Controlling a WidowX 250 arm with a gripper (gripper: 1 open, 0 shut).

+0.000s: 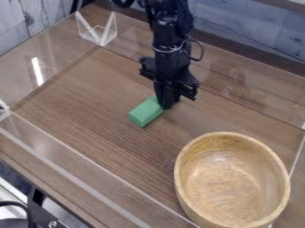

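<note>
My black gripper (167, 91) hangs low over the middle of the wooden table, its tip at the upper right end of a green rectangular object (146, 112) that lies on the tabletop. The arm hides that end of the object, and I cannot see whether the fingers are open or shut, or whether they hold it.
A large tan round bowl (233, 178) sits at the front right of the table. Clear plastic or white frame-like pieces stand at the back left and left edge. The left and back right of the tabletop are otherwise clear.
</note>
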